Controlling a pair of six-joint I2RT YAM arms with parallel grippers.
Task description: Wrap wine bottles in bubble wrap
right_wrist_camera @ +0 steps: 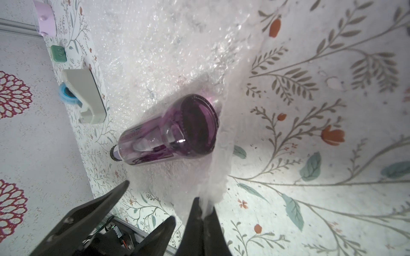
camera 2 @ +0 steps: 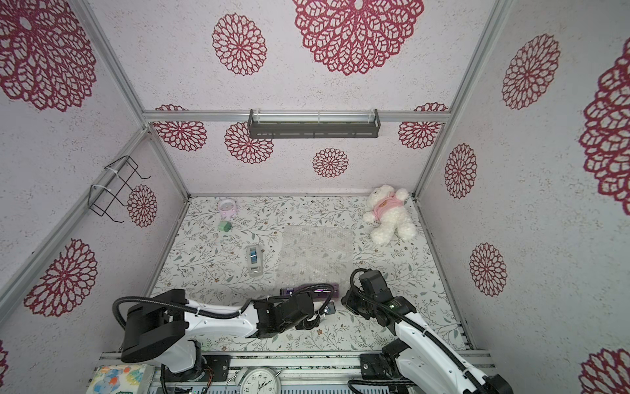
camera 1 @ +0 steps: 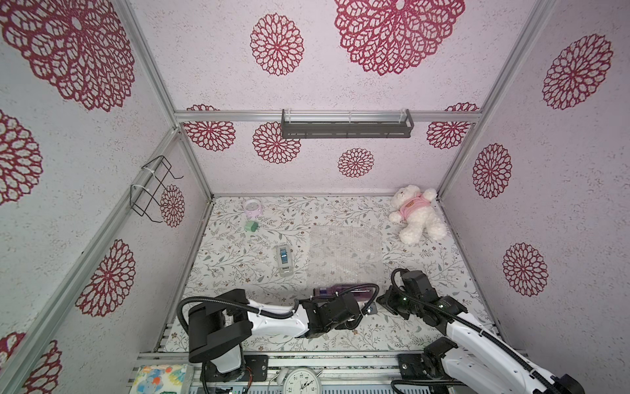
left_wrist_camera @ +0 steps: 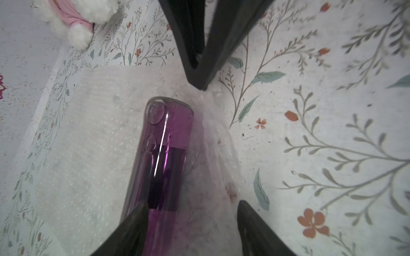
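A purple bottle [left_wrist_camera: 158,170] [right_wrist_camera: 166,132] lies on its side on a sheet of bubble wrap [camera 1: 344,252] [camera 2: 315,252], along its front edge. My left gripper is open, its two fingers apart low in its wrist view, over the wrap beside the bottle. My right gripper is shut at the wrap's edge near the bottle's base; the translucent sheet reaches its fingertips, and whether it is pinched between them is hard to tell.
A tape dispenser [camera 1: 284,259] lies left of the wrap, with a green block [camera 1: 251,226] and pink tape roll [camera 1: 252,205] behind. A white teddy bear [camera 1: 416,216] lies back right. A shelf [camera 1: 346,131] hangs on the back wall.
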